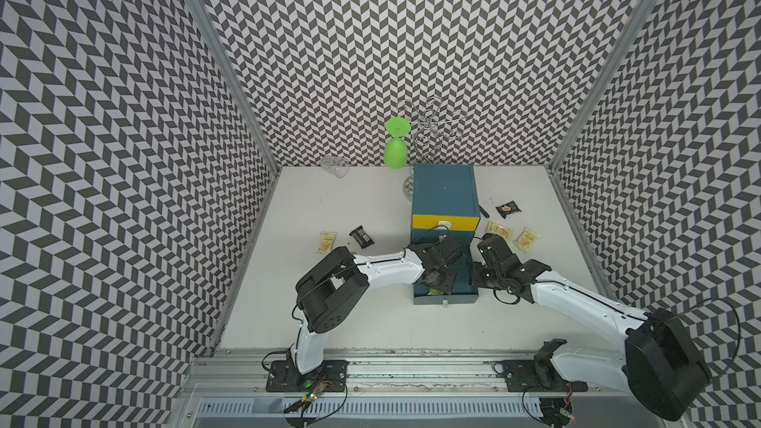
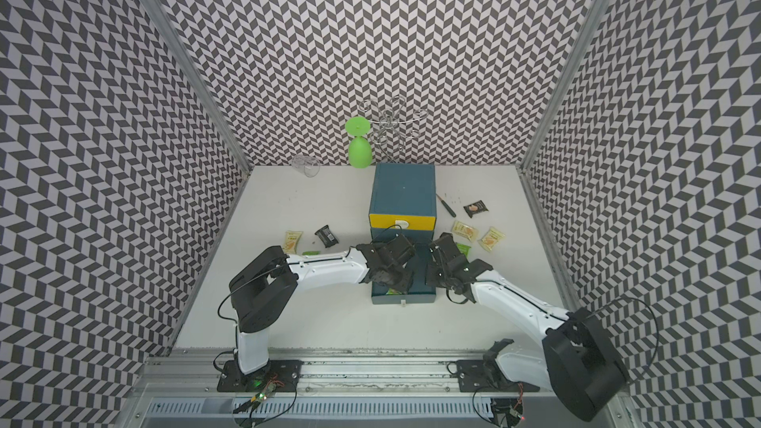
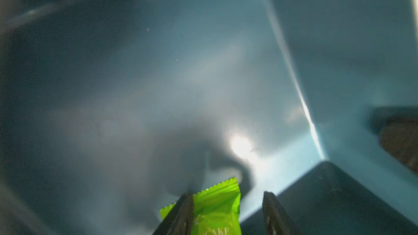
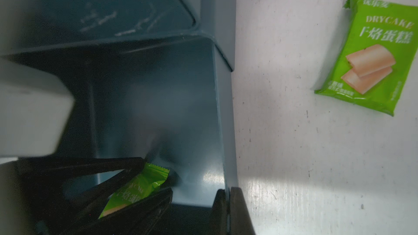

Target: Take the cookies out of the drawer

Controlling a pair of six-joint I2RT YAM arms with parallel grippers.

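The lower drawer (image 1: 444, 299) stands pulled out from the teal cabinet (image 1: 444, 186). Inside it a green cookie packet (image 3: 213, 215) lies at the bottom of the left wrist view. My left gripper is over that packet, part open, one finger in front of it; whether it touches is unclear. My right gripper is shut on the drawer's right side wall, the thin wall between its fingertips. In the right wrist view, the left gripper's fingers reach across the packet inside the drawer.
Another green packet (image 4: 370, 56) lies on the table right of the drawer. Pale packets (image 1: 327, 241) and dark packets (image 1: 361, 236) lie on both sides. A knife (image 2: 445, 206) is right of the cabinet. The front of the table (image 1: 269, 309) is clear at left.
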